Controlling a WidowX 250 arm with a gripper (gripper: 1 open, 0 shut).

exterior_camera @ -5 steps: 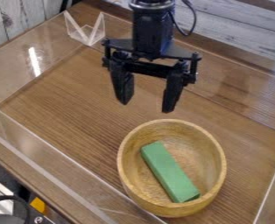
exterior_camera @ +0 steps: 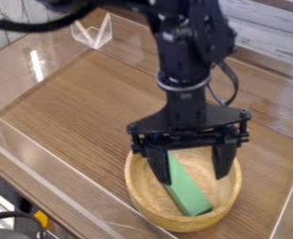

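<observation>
A round tan wooden bowl (exterior_camera: 149,201) sits at the lower middle of the table with a green block (exterior_camera: 188,194) lying in it. My black gripper (exterior_camera: 190,163) is lowered over the bowl, open, its two fingers at either side of the block's upper end. The upper end of the block is partly hidden behind the gripper. Whether the fingers touch the block cannot be told.
The wooden tabletop (exterior_camera: 75,112) is clear on the left. A clear plastic object (exterior_camera: 91,33) stands at the back left. A clear rim runs along the front left, with black cables beyond it.
The gripper has come down and toward the front, from above and behind the bowl to over it and the green block. The bowl and block have not visibly moved.
</observation>
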